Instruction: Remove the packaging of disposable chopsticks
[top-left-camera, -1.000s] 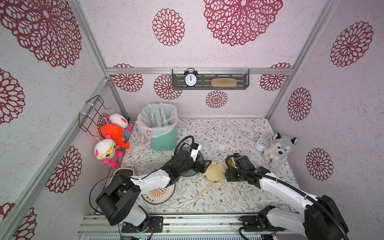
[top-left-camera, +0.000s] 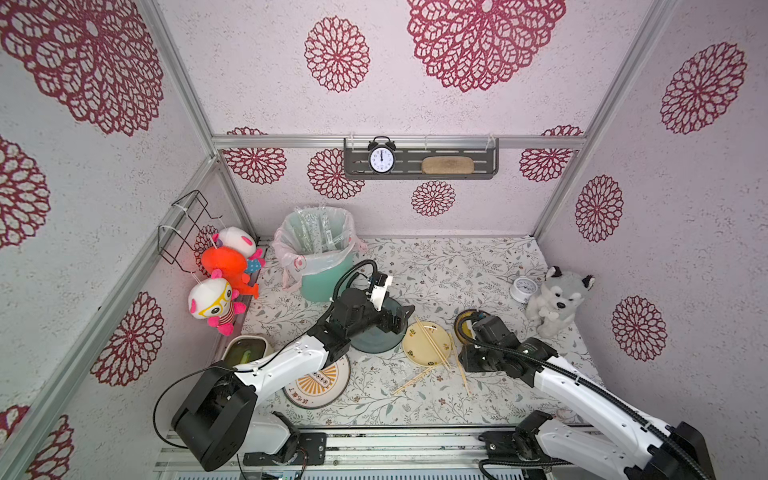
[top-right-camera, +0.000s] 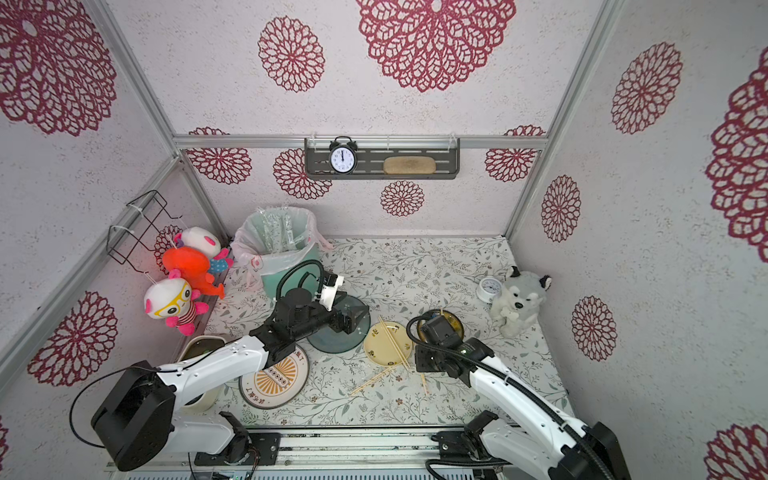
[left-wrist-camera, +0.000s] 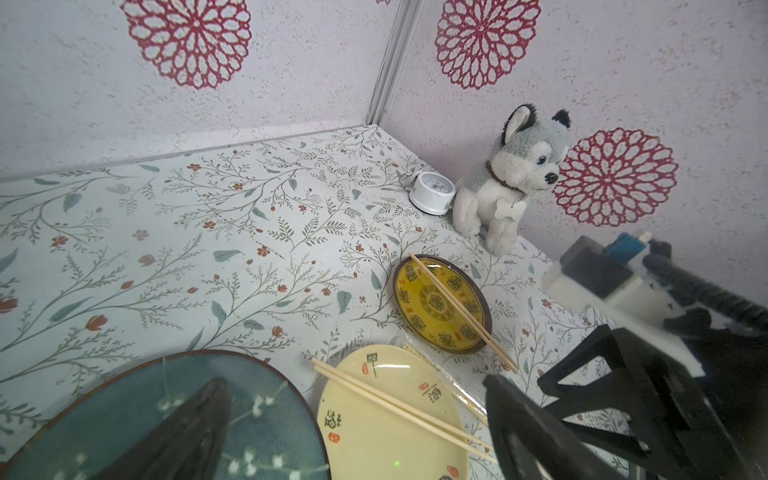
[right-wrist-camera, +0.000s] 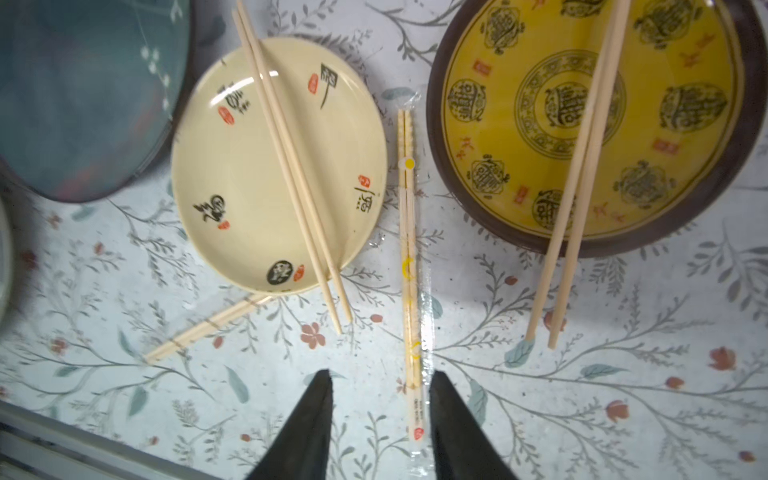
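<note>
A chopstick pair in a clear wrapper with yellow marks (right-wrist-camera: 409, 264) lies on the cloth between the two small plates in the right wrist view. Above its near end, my right gripper is part open, its fingers on either side with nothing held. Another wrapped pair (right-wrist-camera: 208, 324) pokes out from beside the cream plate (right-wrist-camera: 200, 184). Bare chopsticks (right-wrist-camera: 292, 168) rest across that plate, and more bare chopsticks (right-wrist-camera: 582, 176) cross the yellow plate (right-wrist-camera: 512, 200). My left gripper stands open and empty near the dark teal plate (left-wrist-camera: 264, 392).
A lined green bin (top-left-camera: 324, 272) with clear wrappers (top-left-camera: 316, 228) inside stands at back left. In front of my left arm is a white patterned plate (top-left-camera: 320, 388). A husky toy (top-left-camera: 560, 300) and white clock (top-left-camera: 523, 289) sit at right. The back middle cloth is clear.
My right gripper was nearer the cream plate a second ago and is now beside the wrapped pair. My left arm has drawn back slightly leftward.
</note>
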